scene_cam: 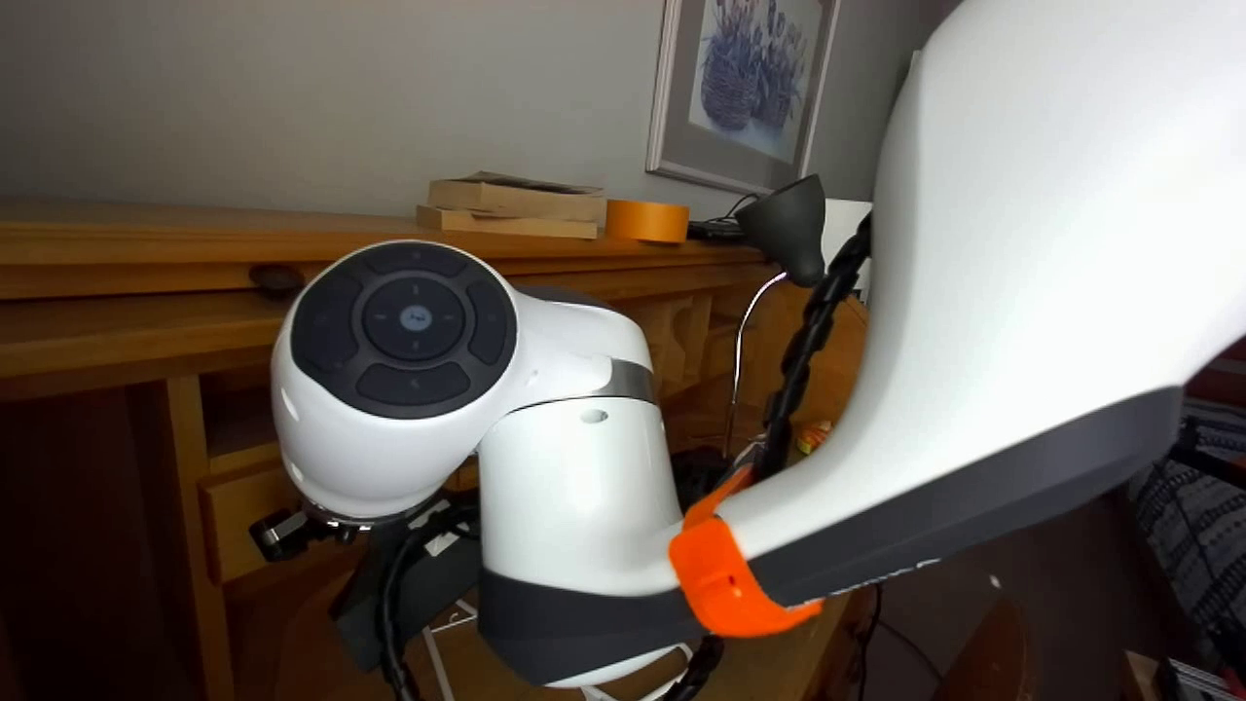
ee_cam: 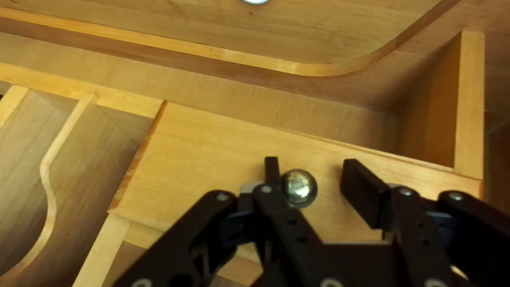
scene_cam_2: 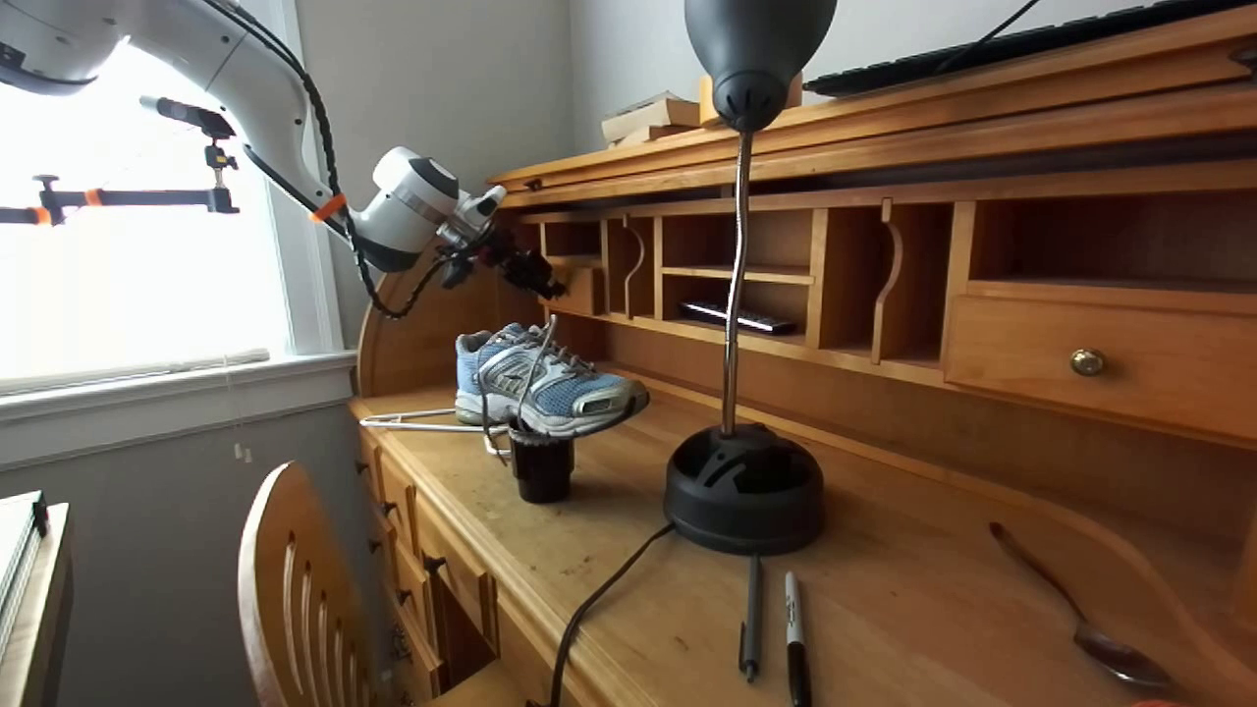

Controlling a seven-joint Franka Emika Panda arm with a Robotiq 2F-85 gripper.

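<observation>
A small wooden drawer (ee_cam: 215, 148) with a round metal knob (ee_cam: 299, 188) fills the middle of the wrist view. My gripper stands part open there, one finger on each side of the knob as seen by that camera. The knob appears right beside the left finger, while a clear gap separates it from the right one; contact cannot be told. From exterior view 2, the gripper (scene_cam_2: 554, 287) is in front of the same drawer (scene_cam_2: 577, 291) at the desk's far left. The arm hides the fingers in exterior view 1.
Below the gripper, a blue-grey running shoe (scene_cam_2: 548, 383) rests on a black cup (scene_cam_2: 543, 467), near a white hanger (scene_cam_2: 412, 422). A black desk lamp (scene_cam_2: 744, 489) stands farther right. Pens (scene_cam_2: 751, 619) and a spoon (scene_cam_2: 1078, 619) lie on the desktop.
</observation>
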